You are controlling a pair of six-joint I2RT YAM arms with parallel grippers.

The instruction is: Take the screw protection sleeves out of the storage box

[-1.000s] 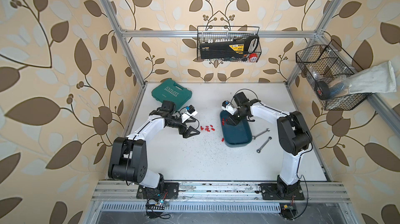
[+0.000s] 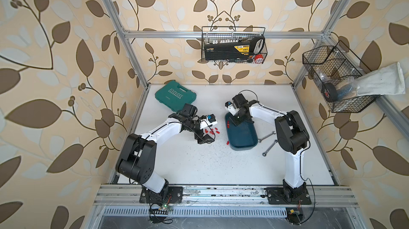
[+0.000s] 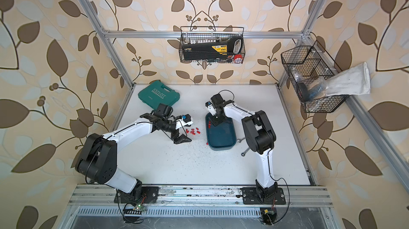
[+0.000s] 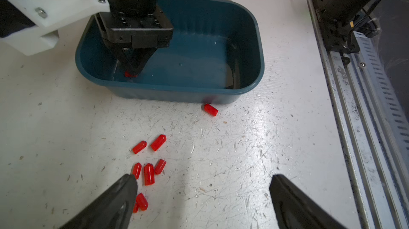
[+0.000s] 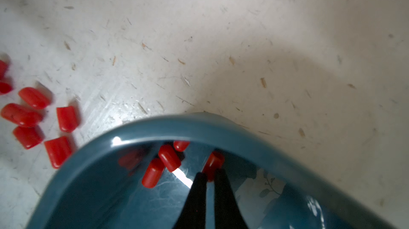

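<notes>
The dark teal storage box sits on the table, several red sleeves inside its far-left part. My right gripper is down inside the box, its two narrow fingertips close together at another red sleeve; whether they grip it is unclear. Several more red sleeves lie loose on the table left of the box, plus one close beside its wall. My left gripper is open above the table left of the box, nothing between its fingers.
A green EXPLOIT case lies at the back left. Two wrenches lie right of the box. Wire baskets hang on the back and right frames. The front centre of the table is clear.
My left arm has moved right, toward the box and the loose sleeves. My right gripper has shifted slightly left and toward the back within the box.
</notes>
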